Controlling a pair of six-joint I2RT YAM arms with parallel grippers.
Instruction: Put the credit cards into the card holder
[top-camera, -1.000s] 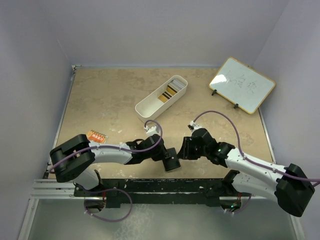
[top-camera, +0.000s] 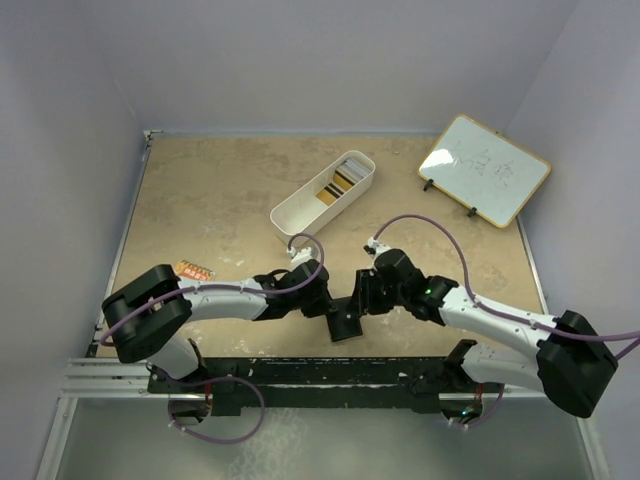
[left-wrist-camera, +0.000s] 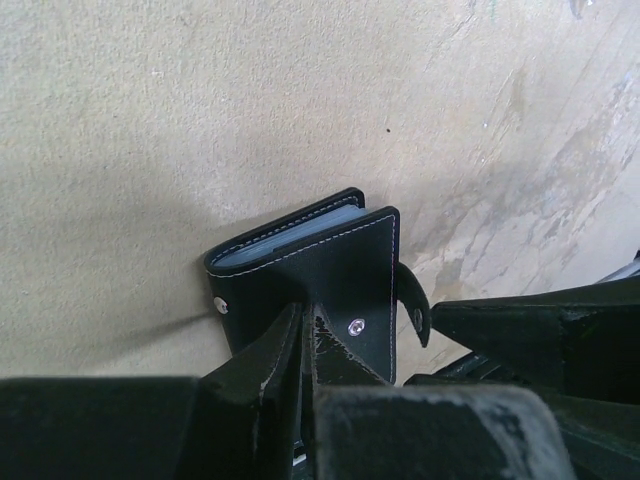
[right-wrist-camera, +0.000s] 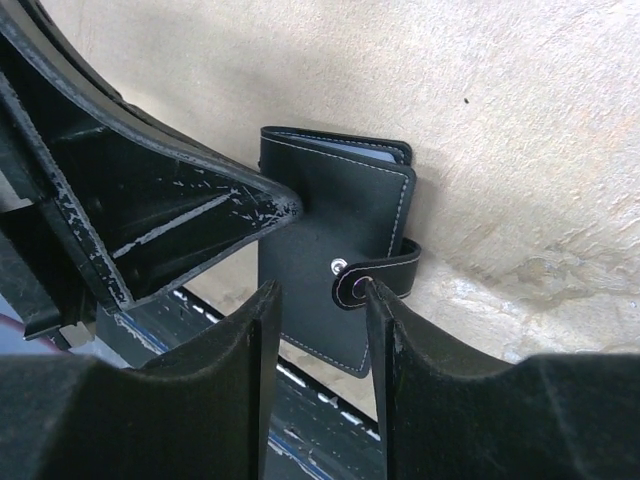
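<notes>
The black leather card holder (top-camera: 343, 325) (left-wrist-camera: 270, 280) (right-wrist-camera: 315, 200) lies near the front edge, its clear sleeves showing at one end and a snap strap at one side. My left gripper (top-camera: 322, 305) is shut over it, fingertips at its surface, nothing visible between them. My right gripper (top-camera: 368, 300) is part open, its fingertips at the strap (right-wrist-camera: 395, 267). Cards (top-camera: 345, 178) stand in a white tray (top-camera: 295, 215) behind.
An orange item (top-camera: 193, 269) lies at left. A whiteboard (top-camera: 484, 170) stands at back right. The table's middle is largely clear.
My right gripper has moved slightly toward the back and left over the last second, closer to the holder. My left gripper has shifted slightly.
</notes>
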